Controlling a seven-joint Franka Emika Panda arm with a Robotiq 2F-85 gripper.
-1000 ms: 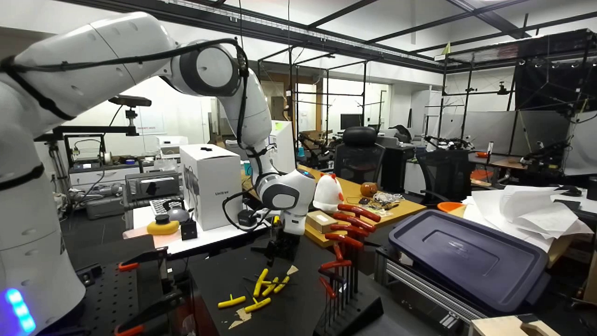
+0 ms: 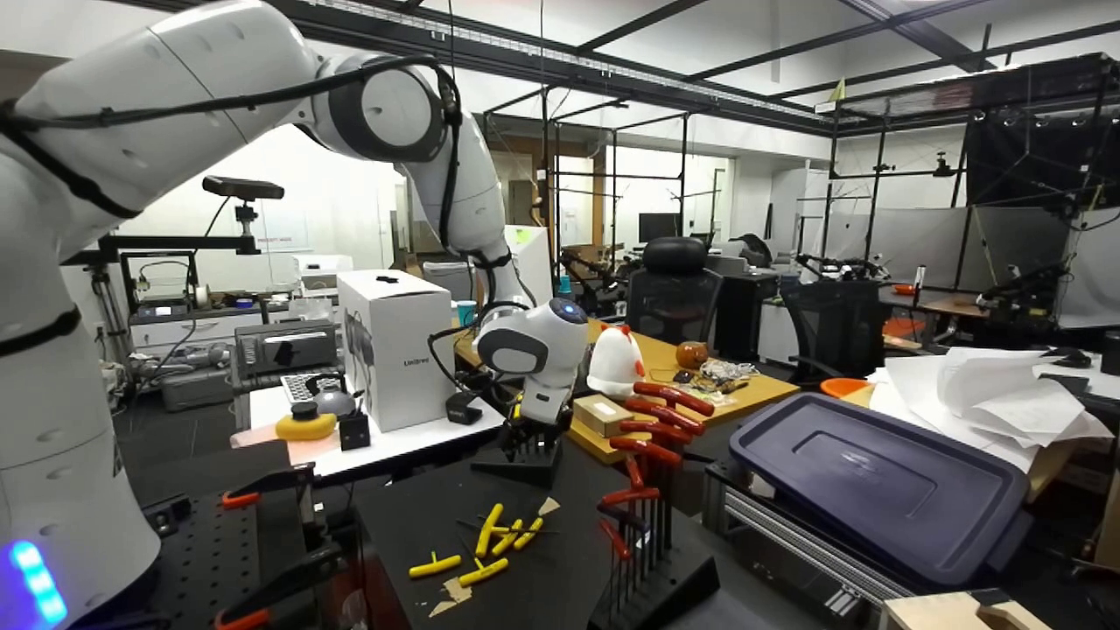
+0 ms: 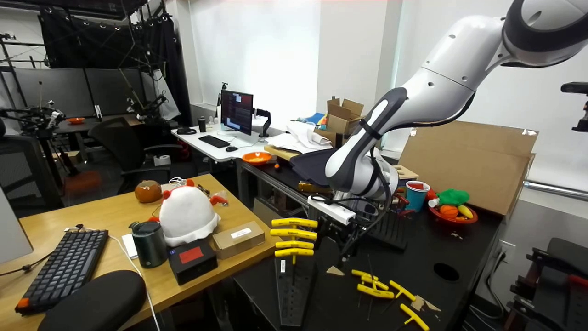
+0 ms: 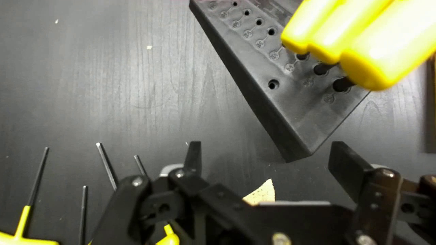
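In the wrist view my gripper stands open, with bare table, a torn cardboard scrap and the near corner of a black holder between its fingers. That sloped holder (image 4: 253,90) has rows of holes, and yellow T-handle hex keys (image 4: 368,53) stand in some of them. Several empty holes show along its face. More yellow T-handle keys (image 2: 504,535) lie loose on the black table, with shafts of a few (image 4: 107,165) showing left of my gripper. From the second exterior view, the upright keys (image 3: 293,233) are in front of the arm, and my fingers are hard to make out.
A second holder with red T-handle keys (image 2: 656,451) stands at the table's right side. Torn cardboard scraps (image 2: 451,595) lie by the loose keys. A wooden desk with a brown box (image 3: 238,239) adjoins the holder. Bare table (image 4: 102,81) lies left of it.
My gripper has risen from lower down over the table, and the hand has tilted. The black holder behind it shows more clearly. The loose yellow keys have not moved.
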